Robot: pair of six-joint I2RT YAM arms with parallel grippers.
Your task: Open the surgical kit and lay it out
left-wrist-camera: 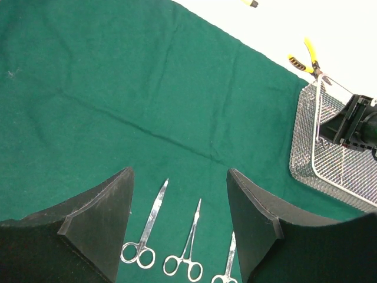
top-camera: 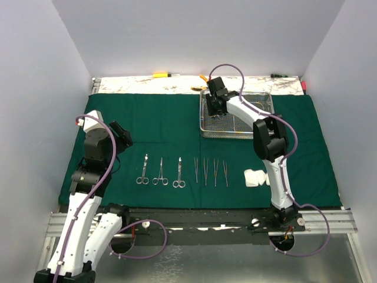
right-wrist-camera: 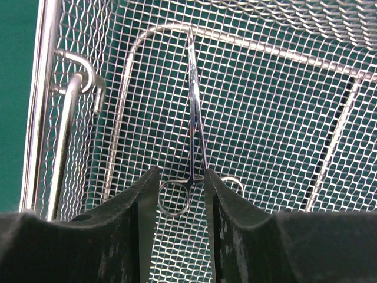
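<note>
The wire-mesh basket (top-camera: 235, 134) stands at the back right of the green cloth. Inside it, a slim ring-handled clamp (right-wrist-camera: 195, 100) lies on the mesh floor. My right gripper is over the basket, its parted fingers either side of the clamp's ring handles, nothing visibly gripped. Well to the left, my left gripper hovers over the cloth, open and empty. Laid out in a row on the cloth are scissors (top-camera: 142, 171), a clamp (top-camera: 160, 171), second scissors (top-camera: 179, 173), several tweezers (top-camera: 215, 173) and white gauze pads (top-camera: 251, 178), partly hidden by my right arm.
Behind the cloth, on the marble strip (top-camera: 129, 85), lie a yellow-handled tool (top-camera: 161, 75) and orange-yellow pliers (left-wrist-camera: 310, 50) close to the basket's corner. The basket's rim and wire handle (right-wrist-camera: 69, 124) rise beside my right fingers. Cloth at back left is bare.
</note>
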